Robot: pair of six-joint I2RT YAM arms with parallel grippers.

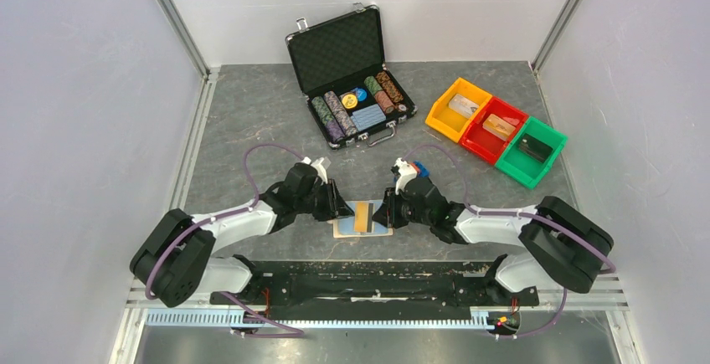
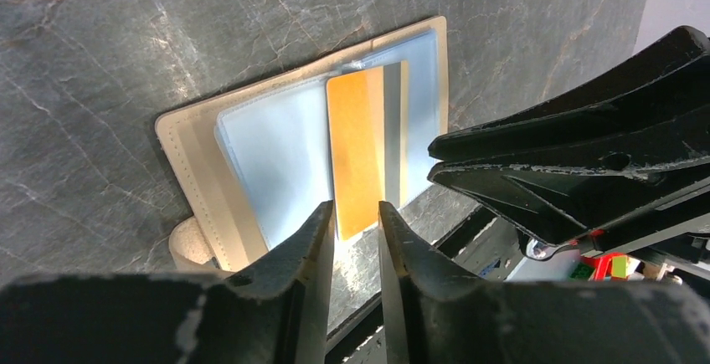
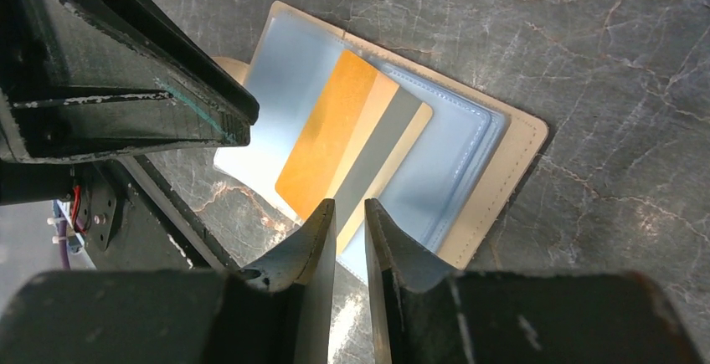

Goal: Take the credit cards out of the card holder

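Note:
An open beige card holder point(image 1: 345, 233) with light blue inner pockets lies flat between my two arms. Across its middle is an orange card with cream and grey stripes, also seen in the right wrist view. My left gripper is part open over the holder's left side, its fingers apart. Over the right pocket, close beside the card's striped edge, is my right gripper. Only a narrow gap shows between its fingers, with the card's lower corner visible beyond; whether they pinch anything is unclear.
A black case point(image 1: 336, 53) of poker chips stands open at the back. Yellow point(image 1: 445, 123), red point(image 1: 475, 144) and green point(image 1: 519, 171) bins are at the back right. A small blue object point(image 1: 420, 168) sits just behind the right gripper. The table's left part is clear.

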